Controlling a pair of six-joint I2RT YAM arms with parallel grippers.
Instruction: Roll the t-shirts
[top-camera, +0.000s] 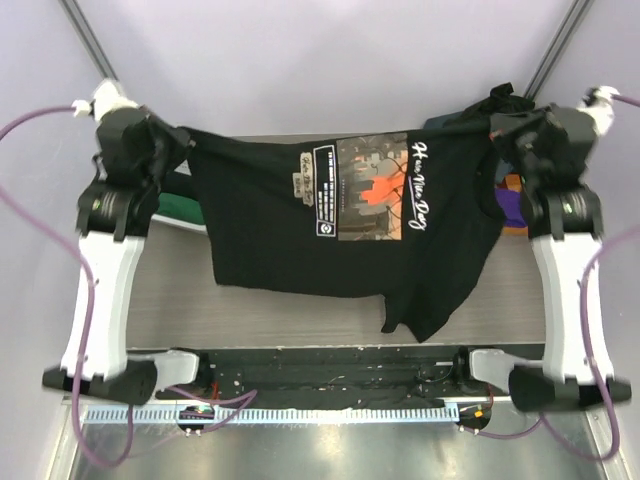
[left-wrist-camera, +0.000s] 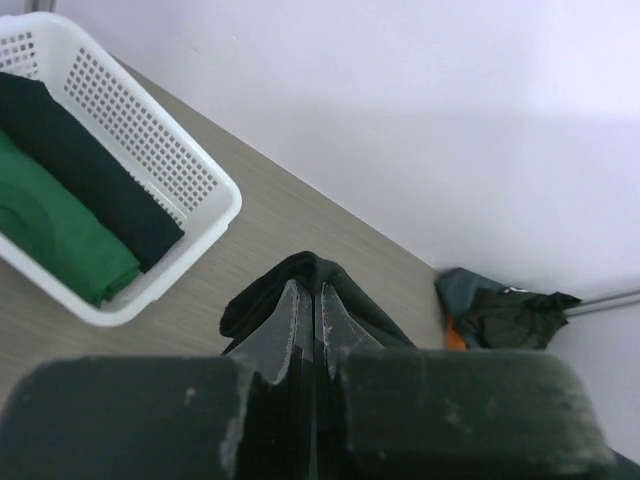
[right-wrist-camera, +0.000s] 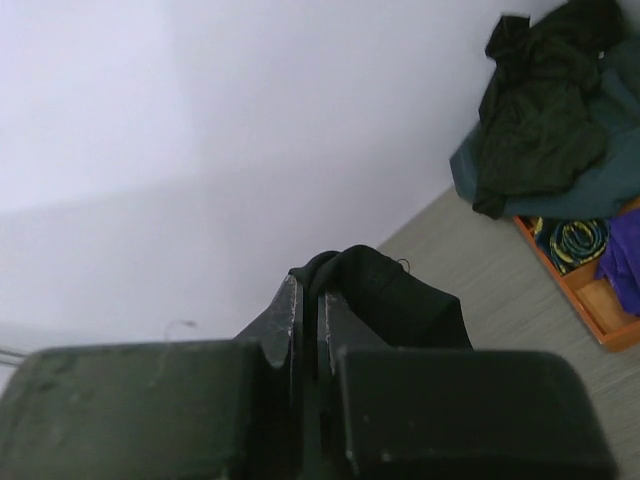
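Observation:
A black t-shirt (top-camera: 270, 230) with an orange and grey print is stretched between my two grippers, raised above the table, its lower part hanging toward the front. My left gripper (top-camera: 185, 138) is shut on its upper left edge; in the left wrist view dark cloth (left-wrist-camera: 310, 270) bunches between the fingertips. At the upper right, my right gripper (top-camera: 497, 128) is shut on the other end, and folded cloth (right-wrist-camera: 385, 285) pokes out past its fingers in the right wrist view. One bottom corner of the shirt droops lower at the right.
A white basket (left-wrist-camera: 215, 205) with a green roll (left-wrist-camera: 70, 215) and a dark roll (left-wrist-camera: 95, 170) stands at the back left. At the back right, an orange box (right-wrist-camera: 600, 325) holds a purple cloth (right-wrist-camera: 625, 260), with dark crumpled clothes (right-wrist-camera: 545, 110) beside it.

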